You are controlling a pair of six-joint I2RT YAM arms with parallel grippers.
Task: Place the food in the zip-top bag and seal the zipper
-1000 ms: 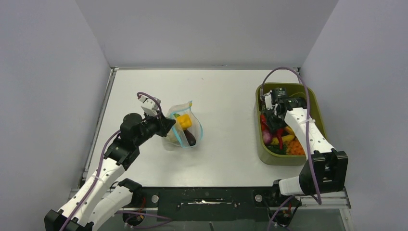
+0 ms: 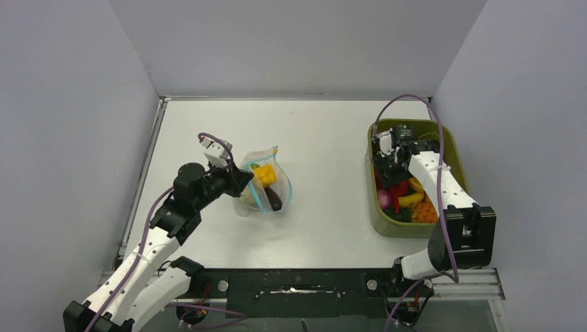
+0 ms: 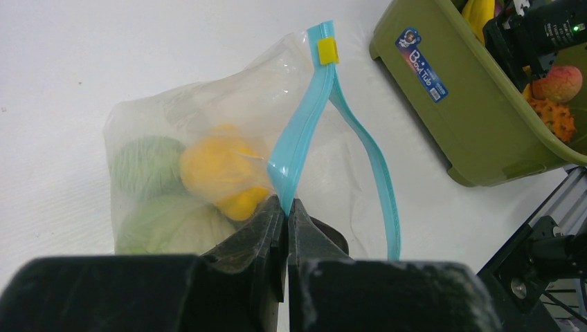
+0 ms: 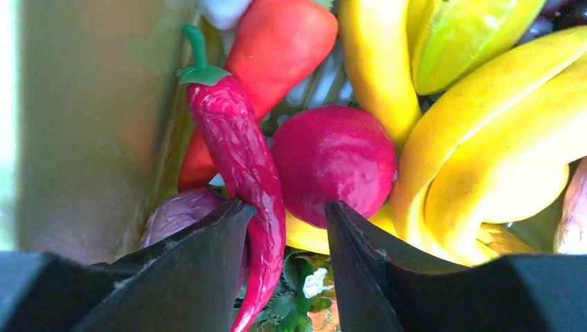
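Observation:
The clear zip top bag stands open on the table. Its blue zipper rim runs down into the tips of my left gripper, which is shut on it. Inside the bag are a yellow pepper, an eggplant and pale green food. Over in the green tub, my right gripper is part open. A red chili passes between its fingers, against the left one and clear of the right one.
Around the chili lie a dark red round fruit, bananas, a red pepper and a purple onion. The tub's wall is close on the left. Bare table separates bag and tub.
The right arm has shifted slightly inside the tub, its elbow moving a little left. My left arm and the bag have hardly moved.

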